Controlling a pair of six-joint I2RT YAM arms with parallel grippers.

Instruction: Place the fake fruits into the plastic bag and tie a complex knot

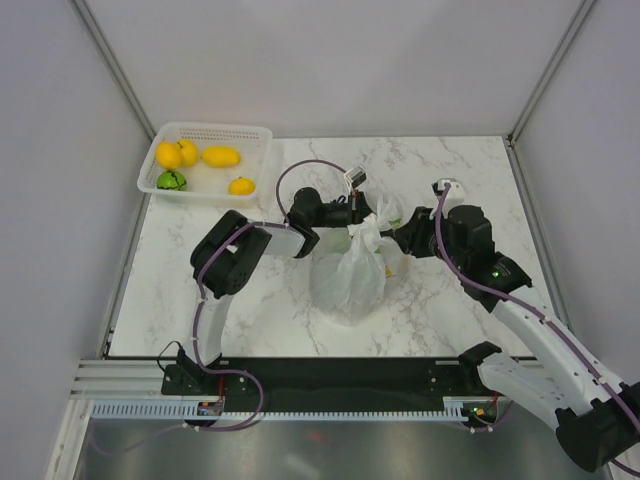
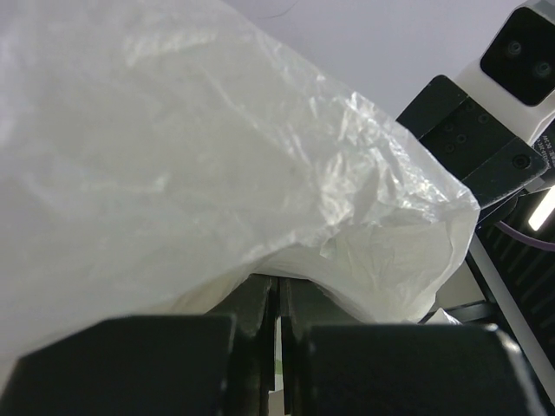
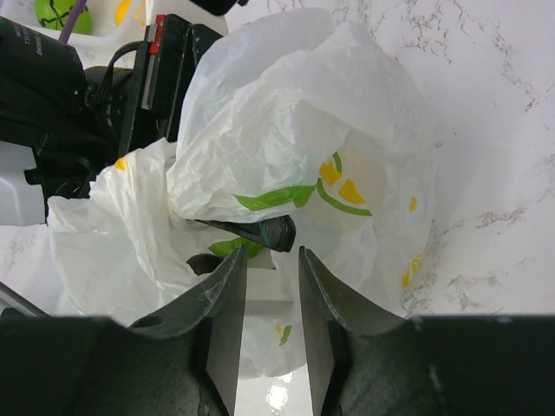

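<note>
A crumpled white plastic bag [image 1: 352, 275] with green and yellow print stands at the table's centre. My left gripper [image 1: 365, 215] is at its upper part; in the left wrist view its fingers [image 2: 251, 303] are shut beneath bag film [image 2: 191, 156], and whether film is between them is unclear. My right gripper [image 1: 398, 238] is just right of the bag; in the right wrist view its fingers [image 3: 227, 303] stand apart over the bag [image 3: 373, 139], nothing visibly held. The bag's contents are mostly hidden.
A white basket [image 1: 205, 194] at the back left holds several fake fruits, yellow ones [image 1: 220, 156] and a green one [image 1: 171, 181]. Marble table [image 1: 470, 160] is clear at back right and front left.
</note>
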